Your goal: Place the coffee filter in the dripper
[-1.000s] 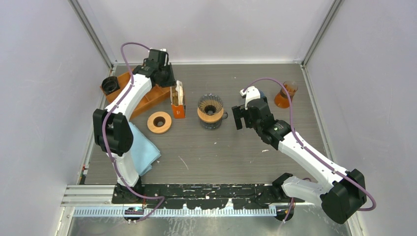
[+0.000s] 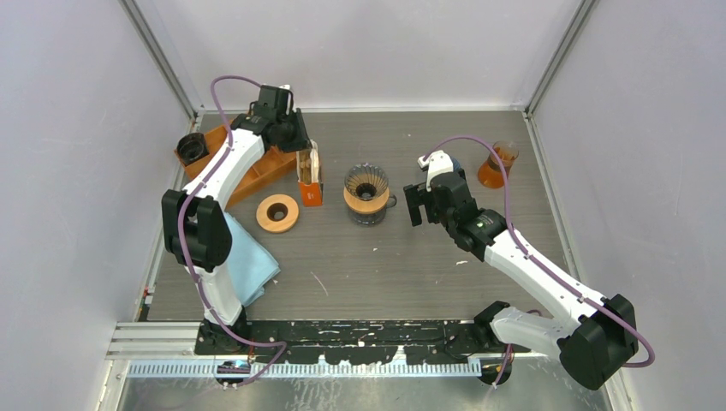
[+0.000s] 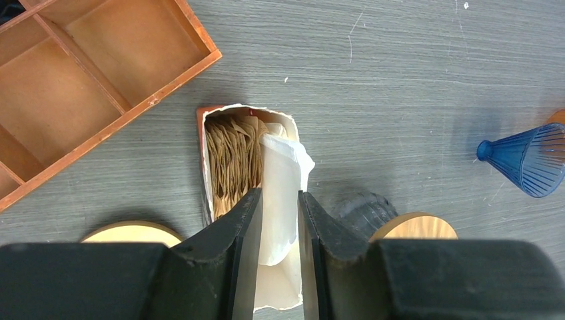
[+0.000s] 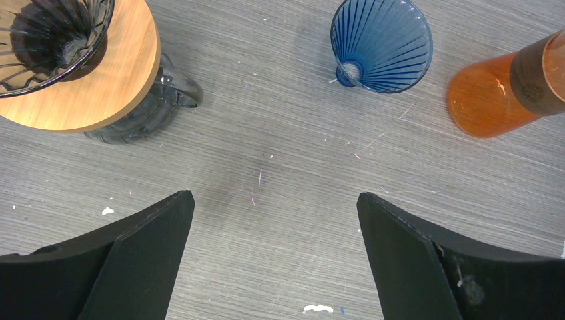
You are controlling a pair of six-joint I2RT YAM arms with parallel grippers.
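Note:
My left gripper points down over the filter box (image 3: 286, 288), its fingers part open on either side of a white filter (image 3: 281, 177). The filter stands upright in the box beside a stack of brown filters (image 3: 230, 157); I cannot tell whether either finger touches it. At the table's middle, the dark ribbed dripper (image 2: 366, 178) rests with its wooden collar (image 2: 366, 204) on a glass server (image 2: 368, 218). To the right of it, my right gripper hangs wide open with nothing between its fingers.
A wooden organizer (image 3: 110, 129) lies left of the box, and a round wooden ring (image 2: 278, 213) in front of it. Beyond the right gripper are a blue dripper (image 4: 383, 50) and an orange glass (image 4: 490, 90). A blue cloth (image 2: 248, 261) lies front left; the front centre is clear.
The left gripper's fingertips have shifted slightly to the right at the box. The right arm and the dripper have stayed in place.

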